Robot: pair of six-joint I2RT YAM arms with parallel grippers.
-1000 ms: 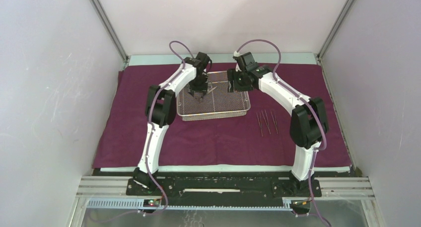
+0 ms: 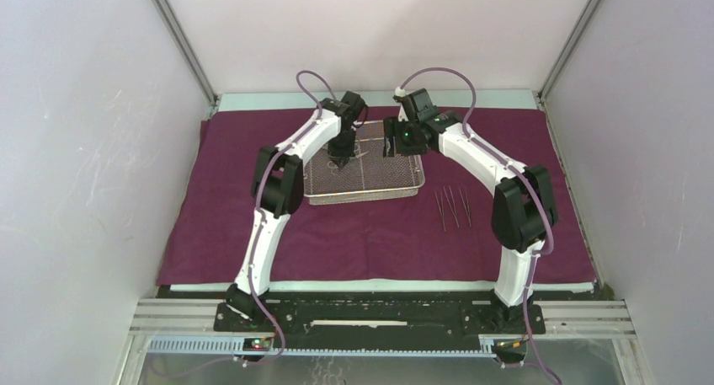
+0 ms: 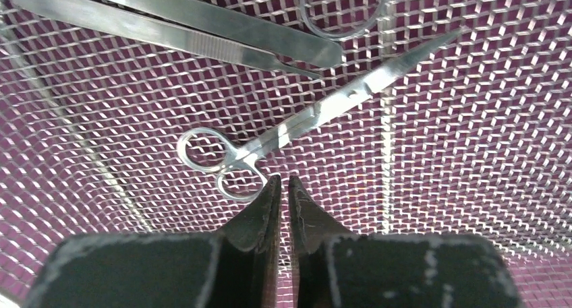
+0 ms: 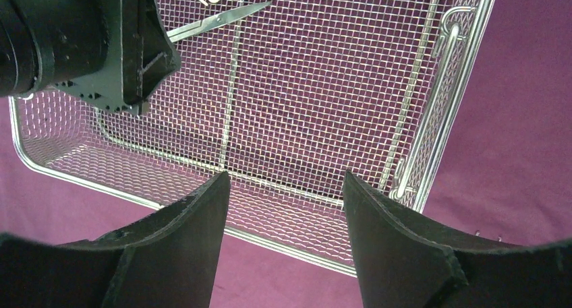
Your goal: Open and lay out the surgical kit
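The wire mesh basket (image 2: 362, 193) stands on the maroon cloth. In the left wrist view, ring-handled scissors (image 3: 324, 112) lie across the mesh, blade tip toward upper right. Two flat scalpel handles (image 3: 202, 45) rest just above them, and a metal ring (image 3: 340, 32) of another tool shows at the top edge. My left gripper is over the basket, fingers nearly together, one tip overlapping the rim of the scissors' lower ring; whether that rim is caught cannot be told. Over the basket's right part, my right gripper is open and empty.
Several slim metal tools (image 2: 453, 208) lie side by side on the cloth to the right of the basket. A wire handle (image 4: 426, 112) runs along the basket's right side. The cloth's left and front areas are clear.
The left gripper has shifted slightly right and forward over the tools, and the scissors' outline beside it differs slightly. My right arm has barely moved.
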